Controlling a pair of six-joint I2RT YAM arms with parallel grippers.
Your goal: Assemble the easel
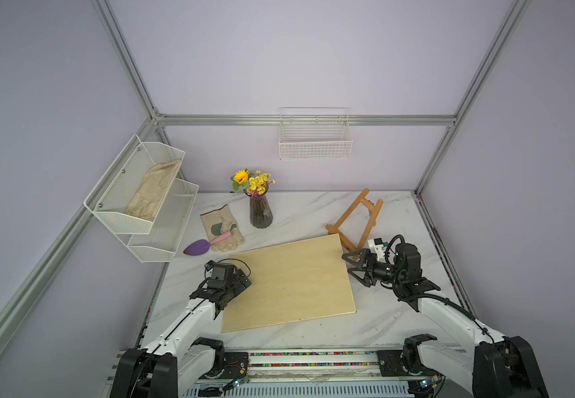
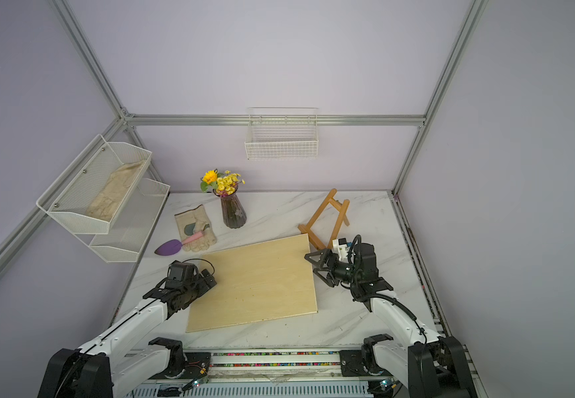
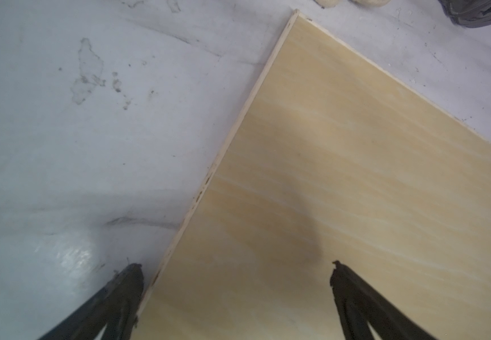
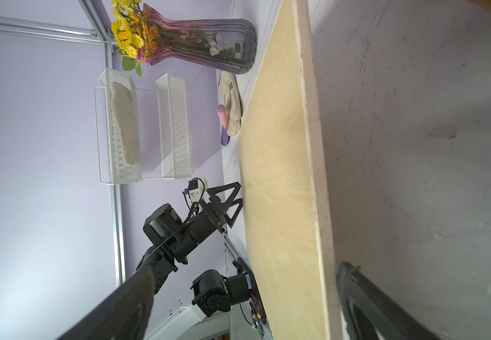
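A pale wooden board (image 1: 287, 285) lies askew on the marble table, its right end raised toward the back in the top views. The wooden easel frame (image 1: 345, 219) lies at the back right. My left gripper is open above the board's left edge, with nothing held. My right gripper is open at the board's right edge; in the right wrist view that edge runs beside one finger (image 4: 373, 300), apparently touching it.
A vase of flowers (image 1: 261, 209) stands at the back middle. Gloves (image 1: 227, 222) and a purple trowel (image 1: 196, 247) lie at the back left. Wire baskets hang on the left and back walls. Table space is free right of the board.
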